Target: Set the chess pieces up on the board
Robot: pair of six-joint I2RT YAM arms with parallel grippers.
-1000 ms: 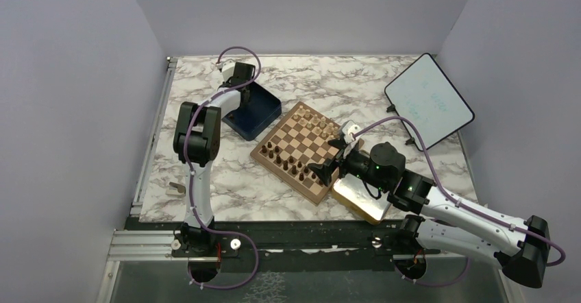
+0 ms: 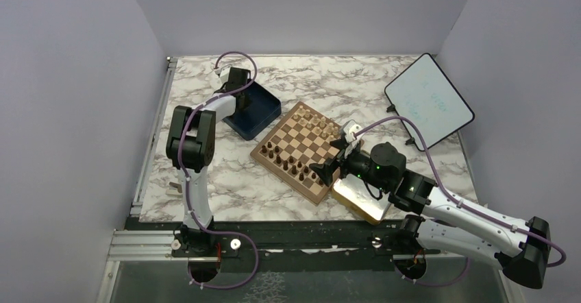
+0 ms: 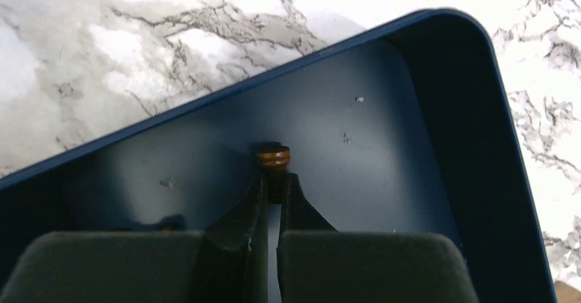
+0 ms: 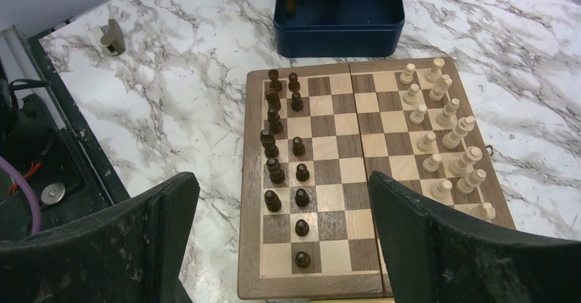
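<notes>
In the left wrist view my left gripper is shut on a brown chess piece (image 3: 273, 155), whose rounded end pokes out past the fingertips. Both are over the floor of the dark blue bin (image 3: 294, 66). The wooden chessboard (image 4: 312, 291) bears brown pieces (image 4: 275, 171) along its left side and cream pieces (image 4: 463, 130) along its right, mostly upright. One gap shows in the brown front row, and the brown back row's near corner square is bare. My right gripper hangs open above the board, its fingers wide apart and empty.
More brown pieces (image 4: 293, 1) lie inside the bin's left part. A gold-edged box (image 2: 360, 200) sits beside the board under the right arm. A whiteboard (image 2: 430, 101) leans at the right. The marble table has a small tan object on it between bin and left arm base.
The left arm has shifted slightly leftward in the top view, and the piece now shows clear of the bin's rim. The right arm is nearly still.
</notes>
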